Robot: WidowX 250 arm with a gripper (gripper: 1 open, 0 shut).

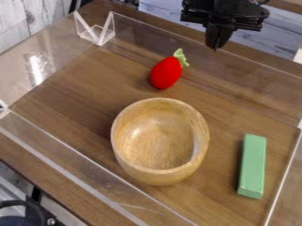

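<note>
My black gripper (pixel 218 40) is raised at the top right of the view, partly cut off by the frame's edge, shut with nothing visible between its fingers. A red vegetable with a green top (pixel 167 72) lies on the wooden surface below and left of it, apart from it. An empty wooden bowl (pixel 160 163) stands at the lower centre.
A green block (pixel 252 166) lies at the right. Clear low walls (pixel 53 162) edge the wooden surface (pixel 77 106), with a small clear corner piece at upper left. The left and right middle areas are bare.
</note>
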